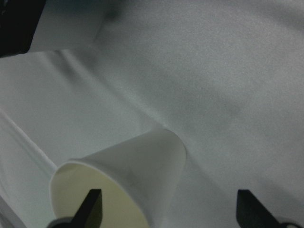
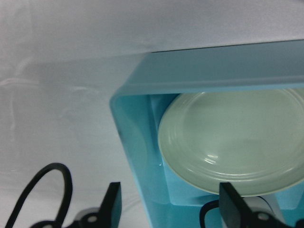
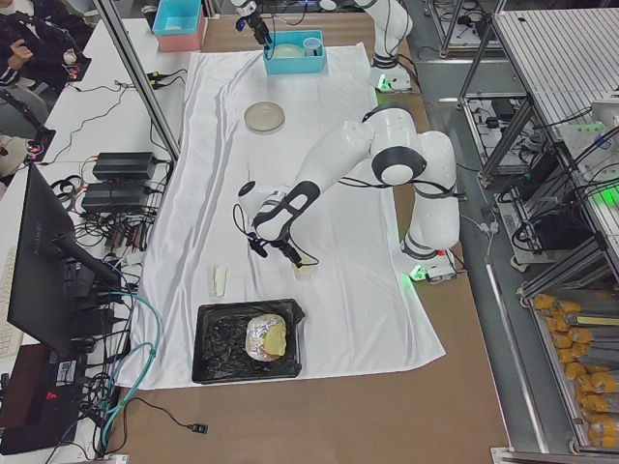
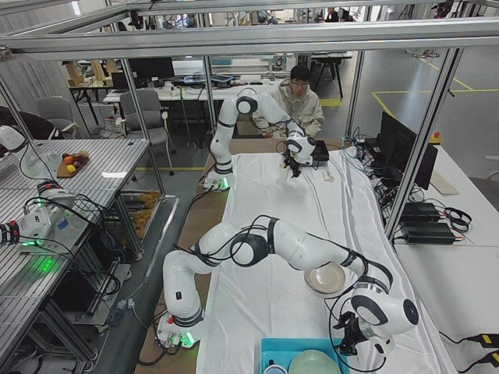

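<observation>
A white paper cup (image 1: 156, 166) with a cream inside lies below my left gripper, whose fingers are open around and over it, holding nothing; in the camera left view the cup (image 3: 303, 268) is partly behind that gripper. My right gripper is open above the corner of a blue bin (image 2: 213, 66) that holds a pale green plate (image 2: 228, 133). Nothing shows between its fingers.
A beige plate (image 3: 264, 116) lies on the white cloth between the arms. A black tray (image 3: 218, 348) holds a foil-wrapped item (image 3: 266, 337). White strips (image 3: 217, 281) lie left of my left gripper. Much of the cloth is clear.
</observation>
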